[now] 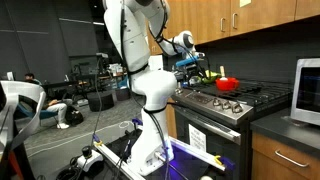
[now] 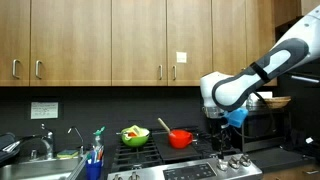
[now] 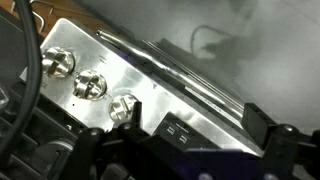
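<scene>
In the wrist view my gripper stands open, its two dark fingers well apart at the lower edge, with nothing between them. Below it lie the stove's silver control panel (image 3: 165,97), several round knobs (image 3: 90,84) and a small dark display (image 3: 185,132). From the side, the gripper (image 1: 197,74) hangs above the front of the stove. A red pot (image 2: 180,138) and a green bowl (image 2: 134,141) with something yellow in it rest on the stovetop. In exterior view 2 the gripper is small, so its fingers are hard to make out there.
A sink with a faucet (image 2: 47,145) and a container of utensils (image 2: 95,158) stand left of the stove in exterior view 2. Wooden cabinets (image 2: 130,60) hang above. A silver appliance (image 1: 307,92) occupies the counter's right end. My base and its metal frame stand before the oven.
</scene>
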